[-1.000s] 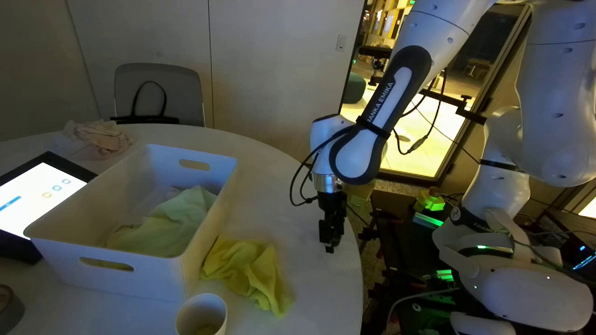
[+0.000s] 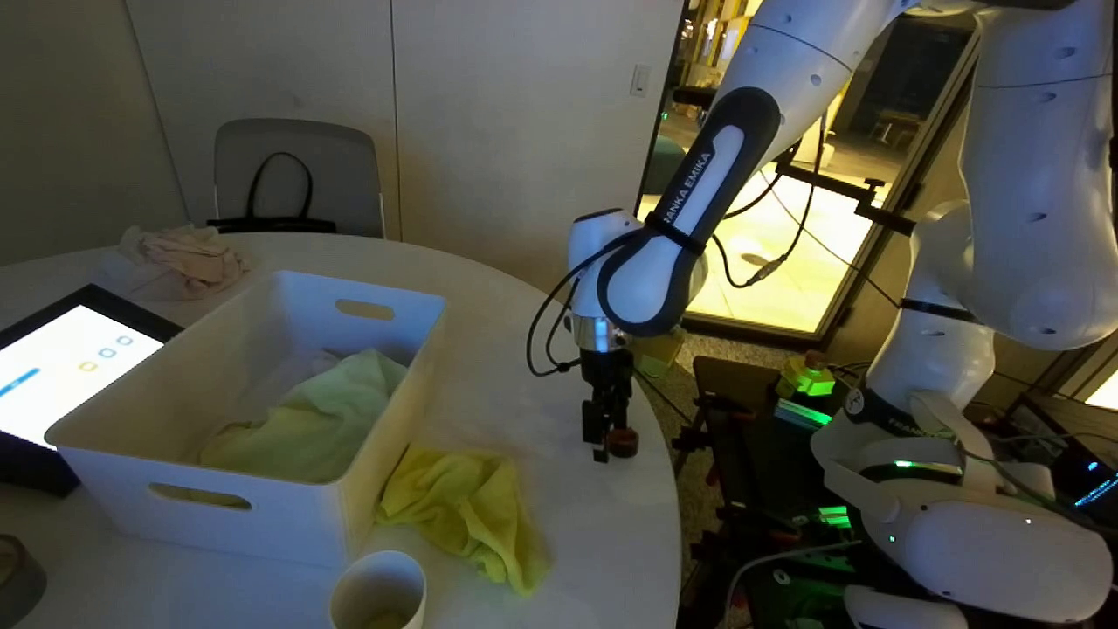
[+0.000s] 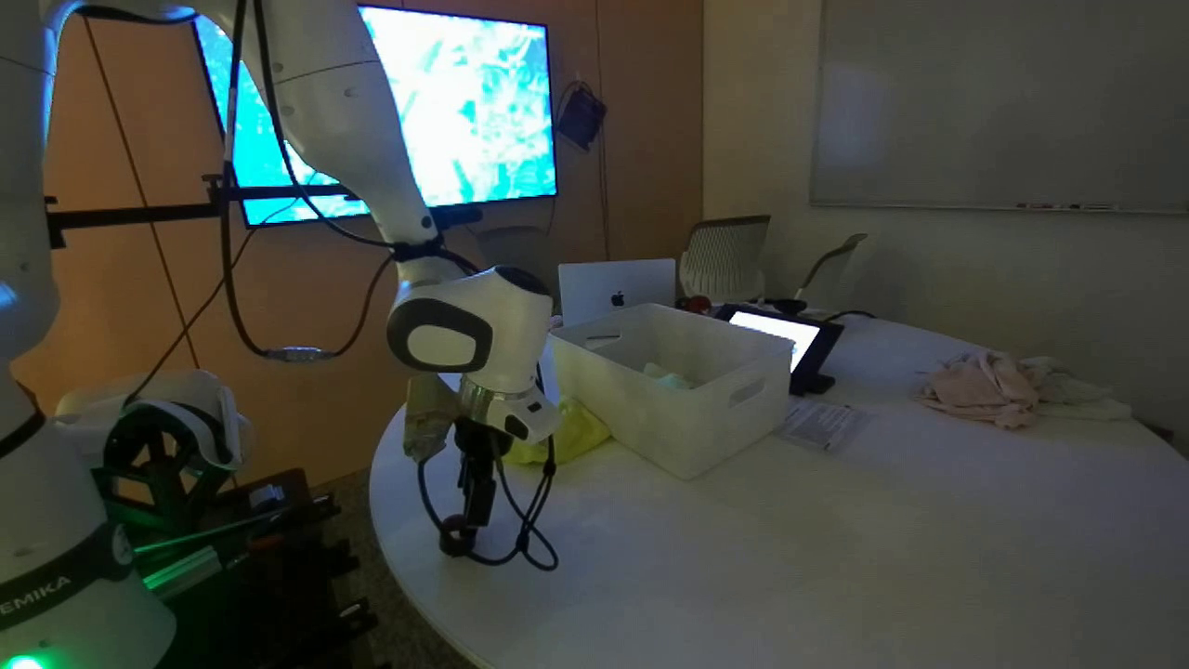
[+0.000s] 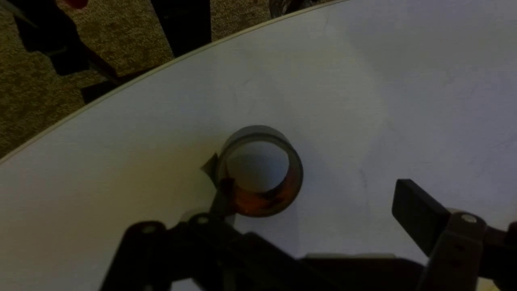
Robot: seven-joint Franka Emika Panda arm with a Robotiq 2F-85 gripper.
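Observation:
A dark, brownish ring like a roll of tape (image 4: 292, 186) rests on the white table, seen from above in the wrist view. In exterior view 1 the roll (image 2: 623, 445) is close beside the fingertips, near the table's right edge. My gripper is open, its fingers wide apart with nothing held between them. The left finger's tip overlaps the near-left rim of the roll in the wrist view; whether it touches cannot be told. The right finger (image 4: 420, 216) is well clear, over bare table.
A white bin (image 2: 241, 514) holds a pale green cloth (image 2: 325, 414). Beside it lie a yellow cloth (image 2: 466, 508) and a white cup (image 2: 379, 592). A lit tablet (image 2: 63, 367) and a pinkish cloth (image 2: 189, 260) are farther left. Bare table (image 3: 836, 535) is broad beyond.
The arm and gripper have shifted left and slightly up in exterior view 1. The dark roll, not visible before, now shows beside the fingertips. The bin, cloths and cup have not moved.

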